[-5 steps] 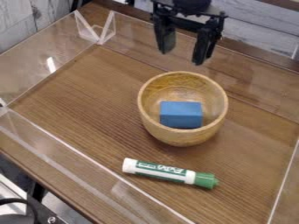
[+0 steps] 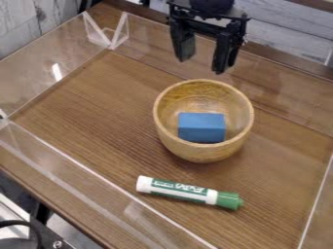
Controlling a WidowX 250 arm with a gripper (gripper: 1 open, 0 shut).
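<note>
My black gripper (image 2: 203, 49) hangs at the top middle, above and behind a tan round bowl (image 2: 174, 101), with its two fingers apart and nothing between them. A blue block (image 2: 202, 127) lies inside the bowl. A green and white marker (image 2: 189, 192) lies on the wooden surface in front of the bowl.
The wooden tray floor (image 2: 92, 117) is clear to the left and right of the bowl. Clear plastic walls border it on the left, front and right. A white wall runs behind.
My gripper has shifted slightly to the left over the last second. The bowl, block and marker have not moved.
</note>
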